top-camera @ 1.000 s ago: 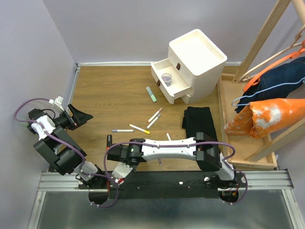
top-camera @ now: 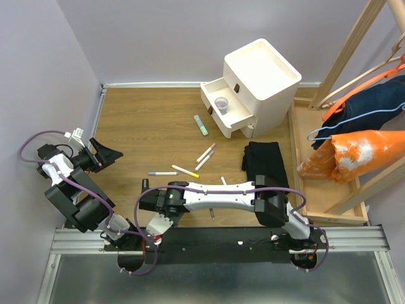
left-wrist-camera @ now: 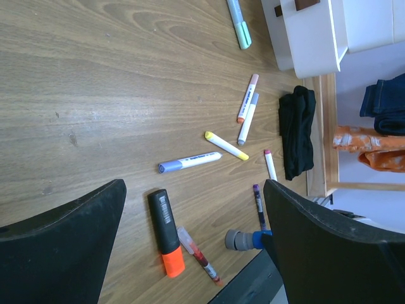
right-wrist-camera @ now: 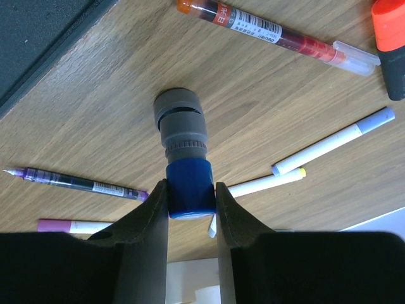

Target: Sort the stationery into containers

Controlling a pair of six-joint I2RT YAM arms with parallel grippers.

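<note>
In the right wrist view my right gripper is shut on the blue end of a grey-and-blue stick [right-wrist-camera: 183, 136]; its grey end points away from the fingers. My left gripper stands open and empty, over at the left wall in the top view. Strewn across the table are a black-and-orange highlighter [left-wrist-camera: 166, 231], a red pen [left-wrist-camera: 199, 254], a purple pen [right-wrist-camera: 82, 183], a blue-capped marker [top-camera: 162, 173], a yellow-capped marker [top-camera: 185, 171], two pale markers [top-camera: 205, 156] and a green highlighter [top-camera: 200, 125]. A pink-capped marker [left-wrist-camera: 270, 164] lies near the purple pen.
At the back, a white drawer cabinet [top-camera: 262, 69] has a drawer [top-camera: 237, 117] pulled out, holding a clear cup [top-camera: 221, 104]. Black cloth [top-camera: 264, 161] lies folded on the right, beside a wooden clothes rack [top-camera: 345, 201]. The table's back left is clear.
My right arm has shifted slightly left in the top view, now covering more of the black-and-orange highlighter. The left arm and the other stationery have not moved.
</note>
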